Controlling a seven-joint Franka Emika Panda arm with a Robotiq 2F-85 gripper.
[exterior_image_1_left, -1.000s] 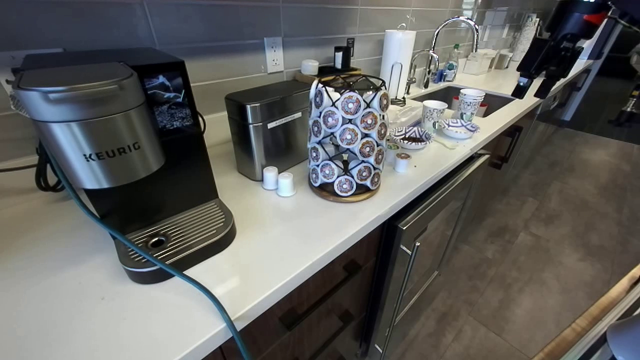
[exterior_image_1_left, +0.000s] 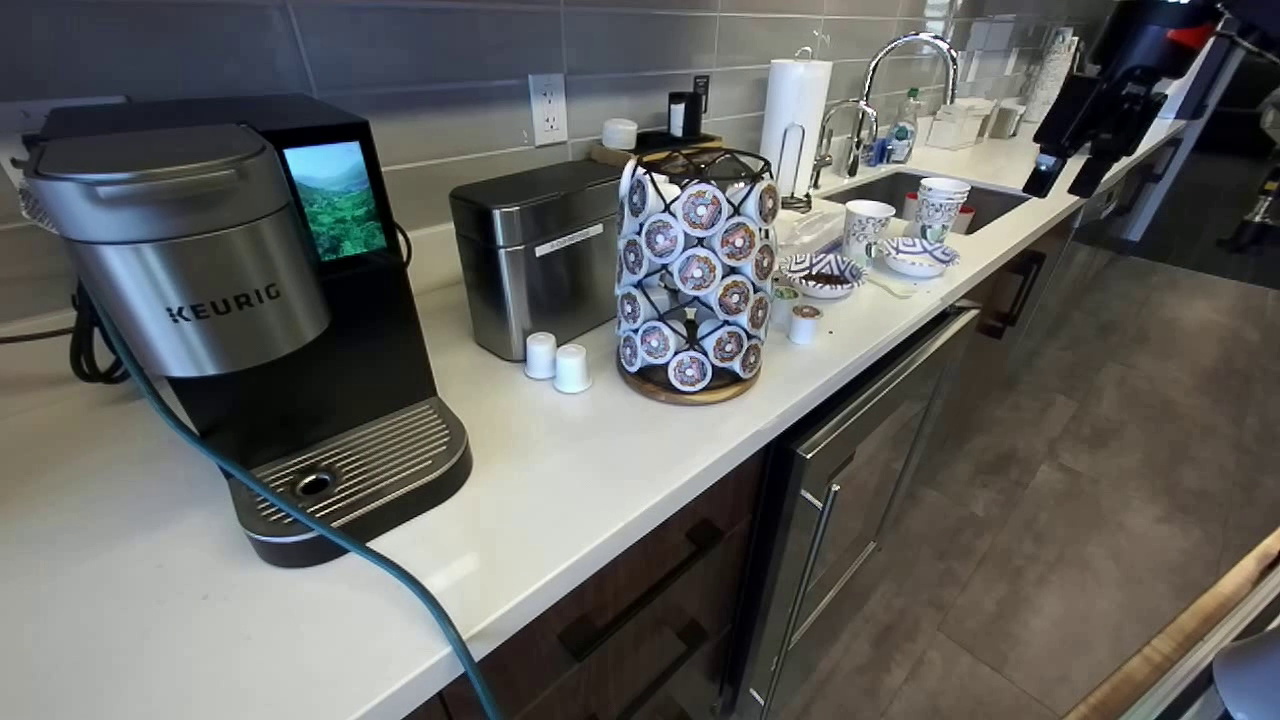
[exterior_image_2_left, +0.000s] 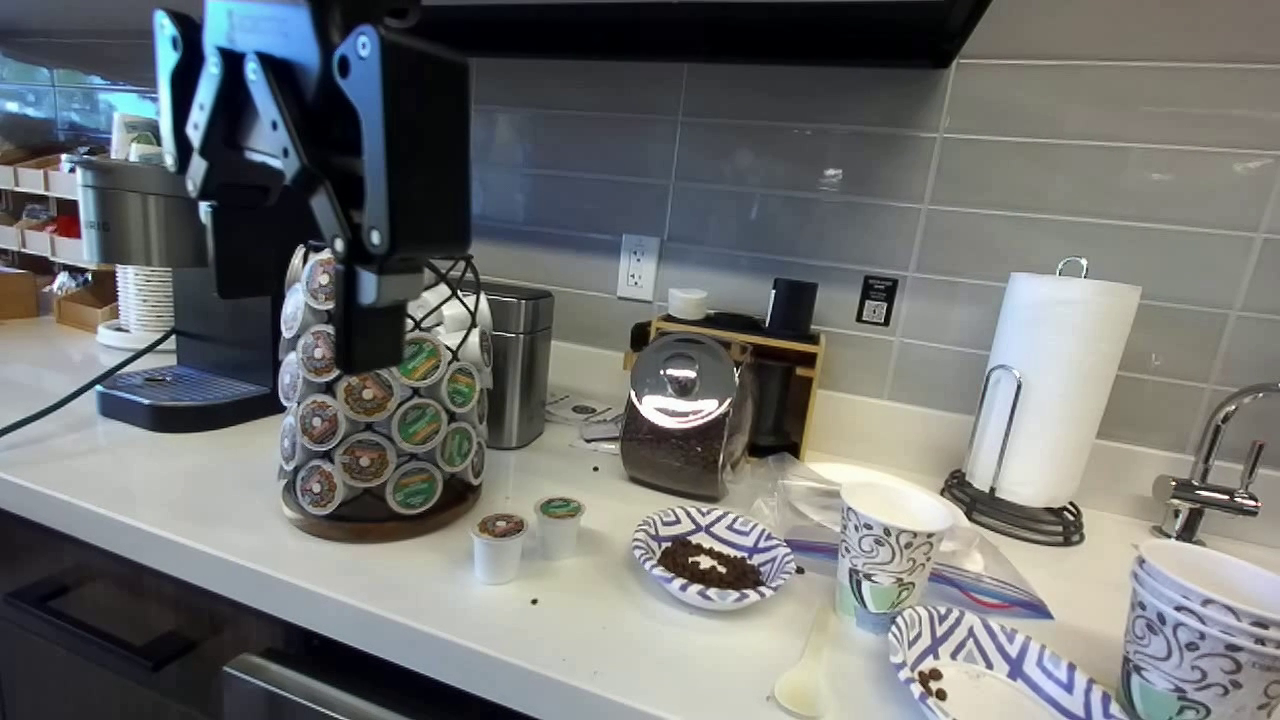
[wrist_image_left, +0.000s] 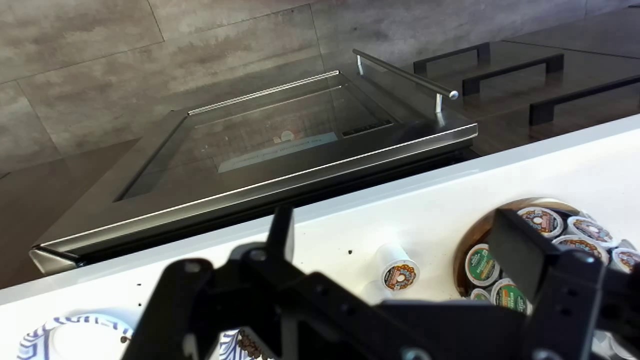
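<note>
My gripper (exterior_image_1_left: 1068, 175) hangs above the counter, fingers pointing down. In the wrist view its two fingers (wrist_image_left: 520, 249) are wide apart, and nothing is held between them. Two loose coffee pods stand on the counter: one with a brown lid (exterior_image_2_left: 498, 546) and one with a green lid (exterior_image_2_left: 559, 526). Beside them rises a wire carousel (exterior_image_1_left: 696, 276) full of pods, on a round wooden base. From exterior view 2 the gripper covers part of this carousel. A silver and black Keurig machine (exterior_image_1_left: 198, 252) stands at the counter's left end, its screen lit. Near the carousel are two white pods (exterior_image_1_left: 572, 370).
Patterned bowls, one holding coffee beans (exterior_image_2_left: 708, 564), lie right of the pods with a paper cup (exterior_image_2_left: 885, 552), stacked cups (exterior_image_2_left: 1206, 636) and a pale spoon (exterior_image_2_left: 801, 686). Behind are a bean jar (exterior_image_2_left: 678, 420) and paper towels (exterior_image_2_left: 1065, 384). A teal cable (exterior_image_1_left: 348, 540) crosses before the Keurig.
The Keurig's screen has switched from a dark picture to a green landscape. My gripper and the objects on the counter look unmoved.
</note>
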